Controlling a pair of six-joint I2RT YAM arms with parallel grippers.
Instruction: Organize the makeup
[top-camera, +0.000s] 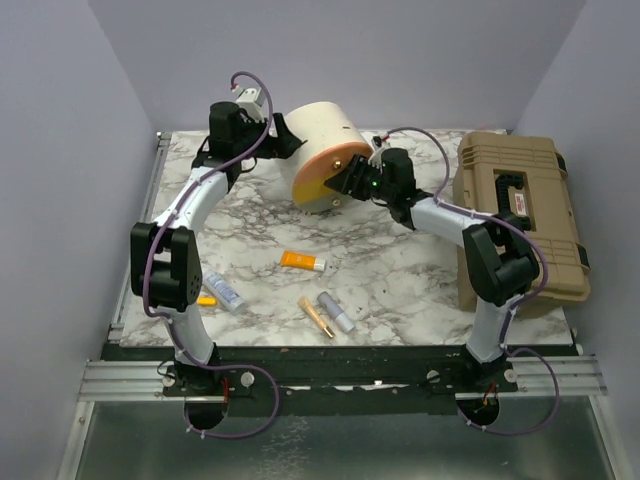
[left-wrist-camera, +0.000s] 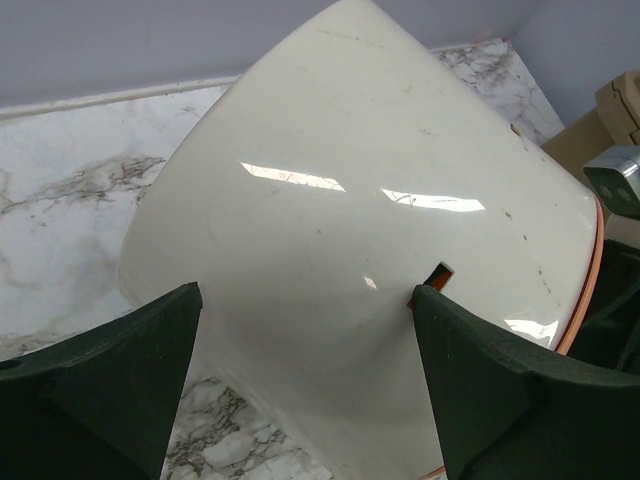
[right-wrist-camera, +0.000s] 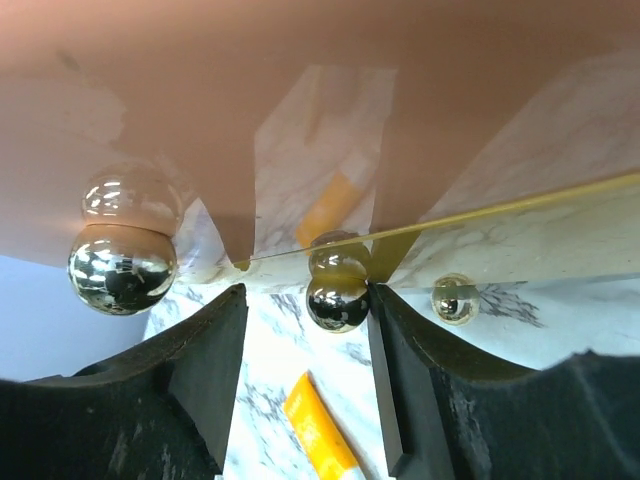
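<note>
A white rounded makeup organizer (top-camera: 325, 125) with an orange front and drawers with gold knobs sits tilted at the back middle. My left gripper is open against its glossy white side. My right gripper is part open at the front, its fingertips around or just beside a lower gold knob (right-wrist-camera: 338, 303); whether it grips it is unclear. An orange tube (top-camera: 300, 260), a tan tube (top-camera: 316, 318), a grey tube (top-camera: 336, 311), a blue-white tube (top-camera: 223, 291) and a yellow item (top-camera: 206, 301) lie on the marble table.
A tan hard case (top-camera: 530, 240) fills the right side of the table (top-camera: 400, 300). The middle front has free room around the loose tubes.
</note>
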